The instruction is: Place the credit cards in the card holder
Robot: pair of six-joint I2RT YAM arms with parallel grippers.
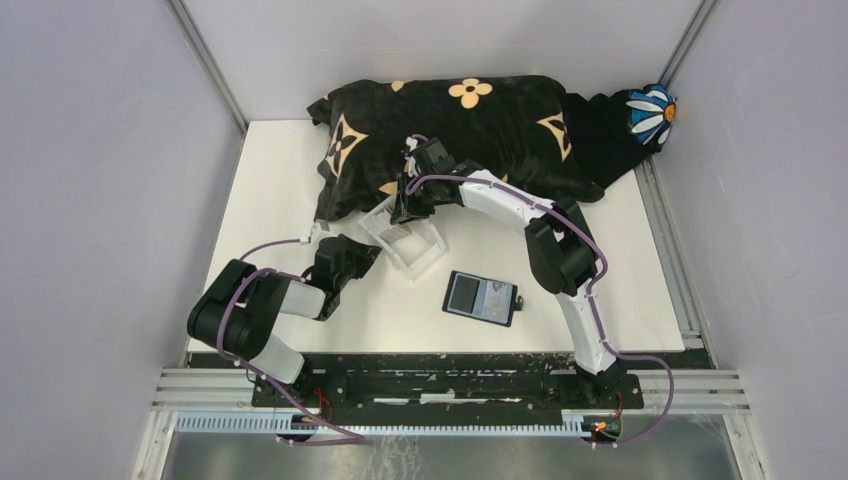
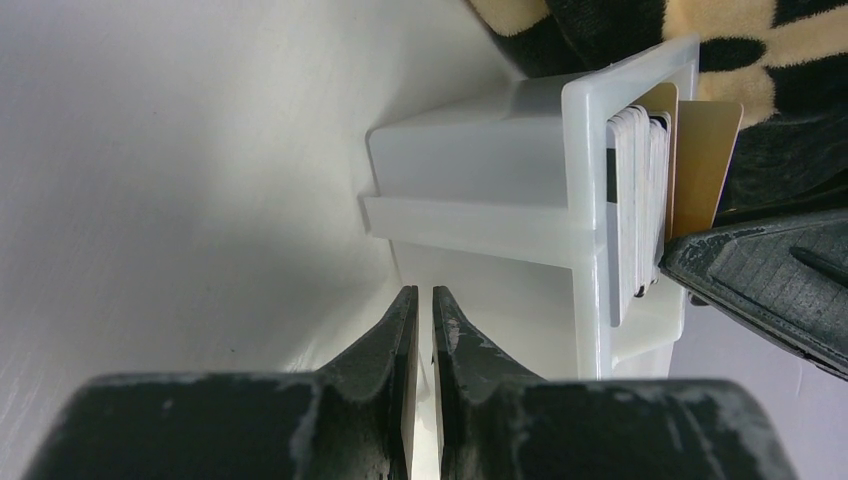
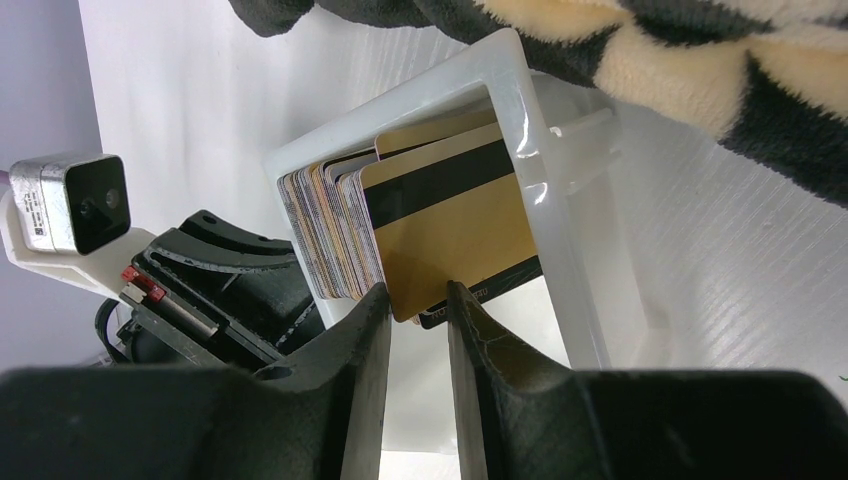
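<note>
Several cards stand on edge in the white open box (image 3: 470,75), grouped in a stack (image 3: 328,225) at its left side. A gold card (image 3: 455,225) with a dark stripe leans in front of them. My right gripper is shut on the lower corner of that gold card. In the left wrist view the box's outer side faces me. My left gripper is beside the box, its fingertips slightly parted with nothing seen between them. A flat black holder (image 1: 480,298) with a light panel lies on the table at right.
Behind the box, a dark patterned cushion (image 1: 470,130) fills the back of the table. To the right, the white table (image 1: 620,260) is crossed by my right arm. The left gripper's body (image 3: 230,280) shows close to the box's left wall.
</note>
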